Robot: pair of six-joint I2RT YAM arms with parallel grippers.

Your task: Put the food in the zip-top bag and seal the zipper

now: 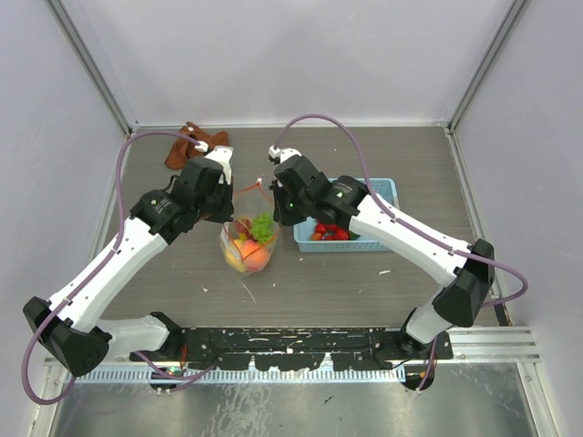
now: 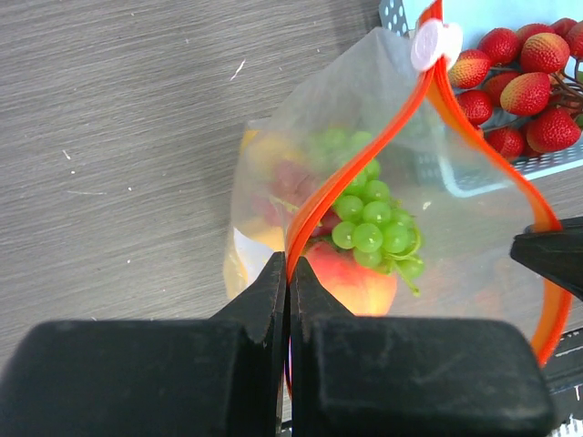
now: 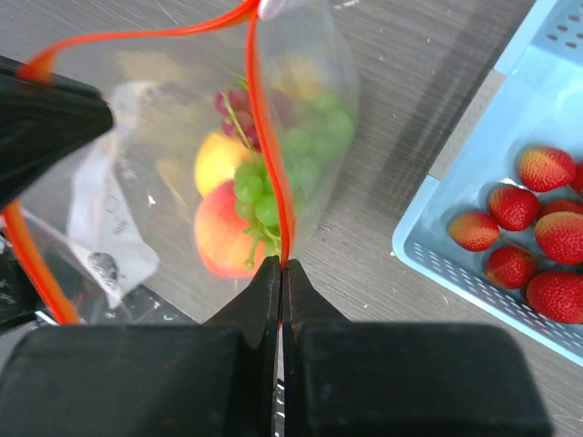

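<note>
A clear zip top bag (image 1: 249, 205) with an orange zipper rim hangs open between my two grippers. Inside it lie green grapes (image 2: 375, 223), a peach (image 3: 221, 232), a yellow fruit (image 3: 219, 161) and dark red grapes (image 3: 239, 114). My left gripper is shut on one side of the orange rim. On the opposite side, the right gripper is shut on the rim too. The white slider (image 2: 437, 44) sits at one end of the zipper, at the corner of the mouth.
A light blue basket (image 1: 378, 244) of strawberries (image 1: 332, 232) stands close to the bag's right. Brown cloth-like items (image 1: 196, 144) lie at the back left. The front of the table (image 1: 301, 296) is mostly bare.
</note>
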